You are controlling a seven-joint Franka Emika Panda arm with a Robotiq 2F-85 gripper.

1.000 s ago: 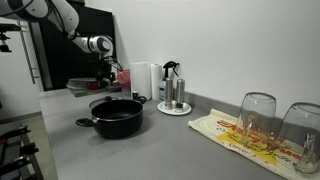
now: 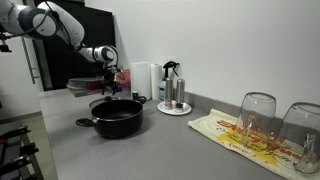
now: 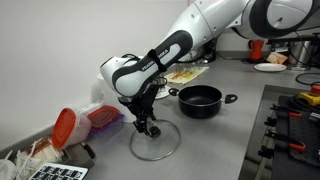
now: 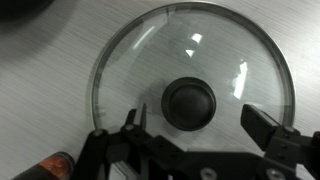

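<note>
A round glass lid (image 4: pixel 137 65) with a metal rim lies flat on the table, its black knob (image 4: pixel 188 104) in the middle. My gripper is open above the lid, its fingers spread to either side of the knob in the wrist view. In exterior view 2 the gripper (image 3: pixel 150 133) points down over the lid (image 3: pixel 165 147); whether it touches the knob cannot be told. A black two-handled pot (image 3: pixel 200 100) stands on the table beside the lid, without a cover.
A red-and-white container (image 3: pixel 70 128) and a rack (image 3: pixel 45 160) are close to the lid's far side. Bottles (image 2: pixel 170 92) stand on a plate by the wall. Two glass jars (image 2: pixel 257 110) rest on a yellow cloth (image 2: pixel 225 128). The grey table (image 2: pixel 180 150) is clear in front.
The arm has moved right and down in exterior view 1, bringing the gripper lower over the lid. The pot and other objects have stayed put.
</note>
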